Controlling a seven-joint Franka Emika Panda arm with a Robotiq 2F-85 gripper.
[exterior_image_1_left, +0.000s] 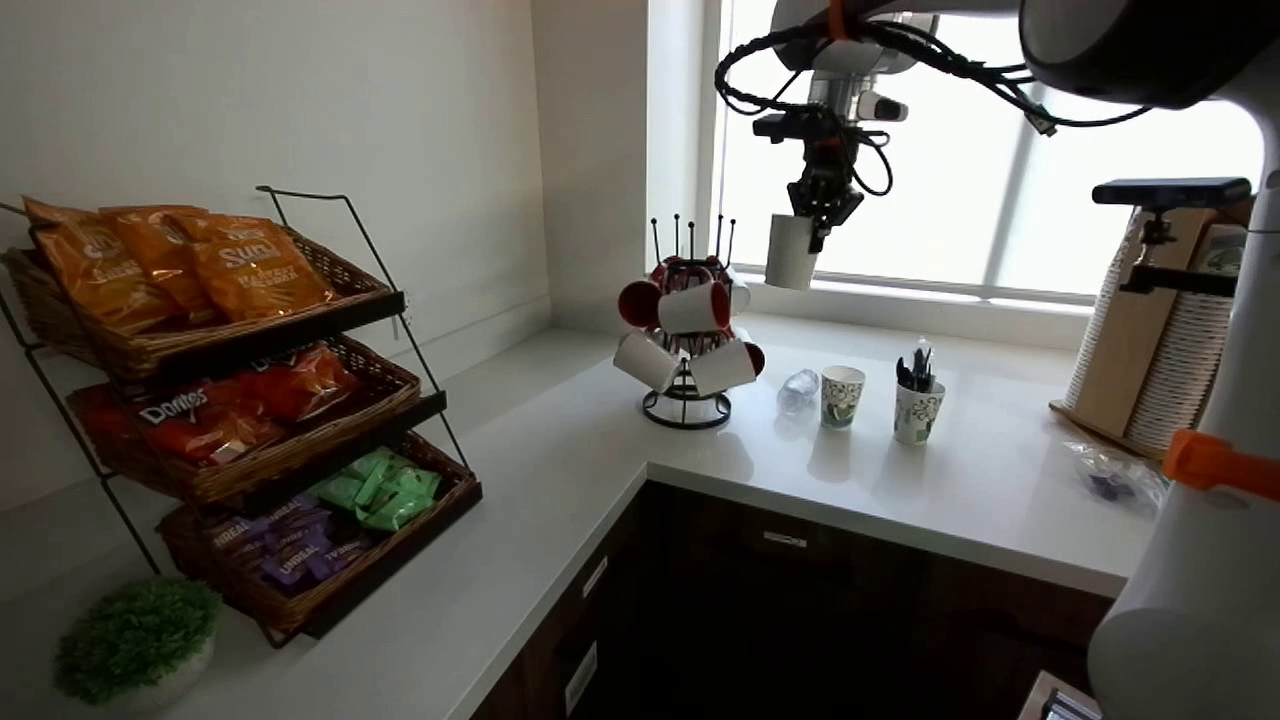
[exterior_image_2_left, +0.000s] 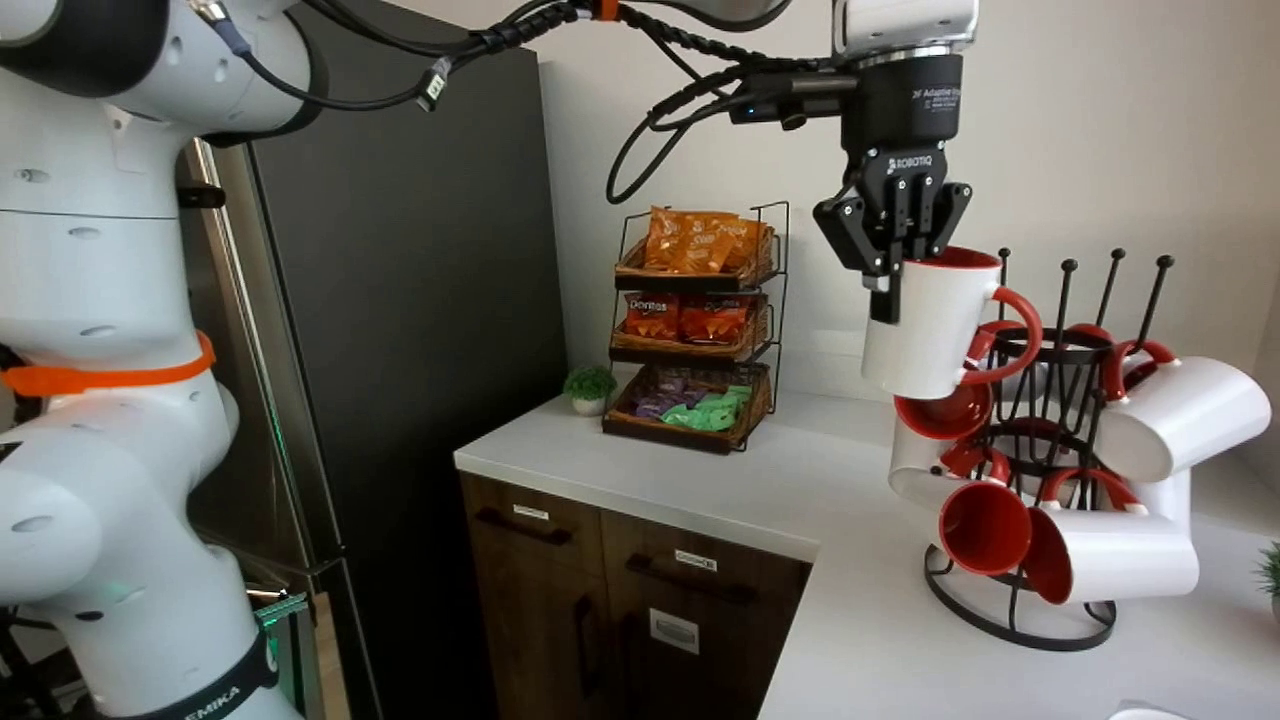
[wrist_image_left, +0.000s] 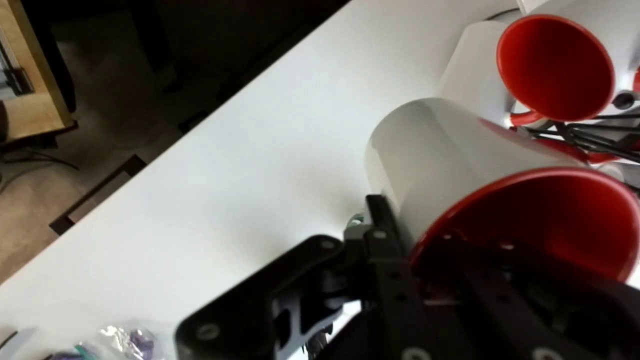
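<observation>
A white mug with a red inside and red handle (exterior_image_2_left: 927, 330) hangs in the air, nearly upright, its rim up. My gripper (exterior_image_2_left: 906, 270) is shut on its wall at the rim, one finger outside and the other inside the red opening. In the wrist view the held mug (wrist_image_left: 456, 150) fills the right middle, and the black fingers (wrist_image_left: 382, 225) straddle its near rim. Seen from the first exterior view, the mug (exterior_image_1_left: 789, 252) is up and to the right of the black wire mug rack (exterior_image_1_left: 685, 414), apart from it. Several similar mugs (exterior_image_1_left: 692, 308) hang tilted on that rack.
Paper cups (exterior_image_1_left: 841, 398), one holding black cutlery (exterior_image_1_left: 920, 370), and crumpled clear plastic (exterior_image_1_left: 798, 392) stand right of the rack. A snack stand (exterior_image_1_left: 300, 612) is at the left. The counter (exterior_image_1_left: 552, 420) between is clear.
</observation>
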